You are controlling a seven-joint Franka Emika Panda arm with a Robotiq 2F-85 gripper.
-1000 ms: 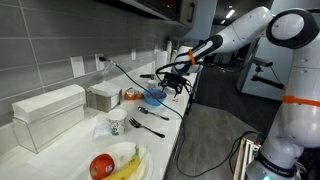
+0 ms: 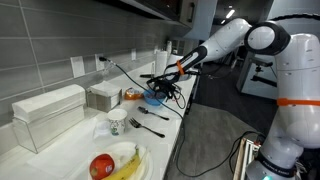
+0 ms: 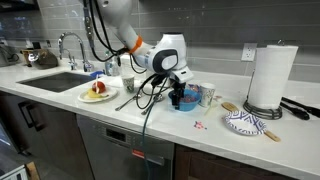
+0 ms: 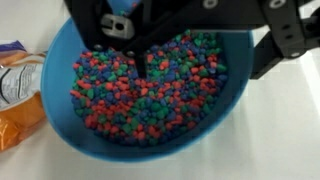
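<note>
A round blue bowl holds many small red, green and blue pieces in the wrist view. My gripper is right over this bowl, low at its opening, with its fingers open. Dark fingers show against the coloured pieces, and nothing appears held between them. Exterior view 1 has the blue bowl at the far end of the counter, partly covered by the arm. Whether the fingertips touch the pieces cannot be made out.
An orange bag lies close beside the bowl. Past it stand a paper towel roll and a patterned plate. A white mug, forks and a fruit plate occupy the near counter.
Over the last second the arm has reached lower and further out, bringing the gripper down toward the blue bowl. The counter objects have stayed in place.
</note>
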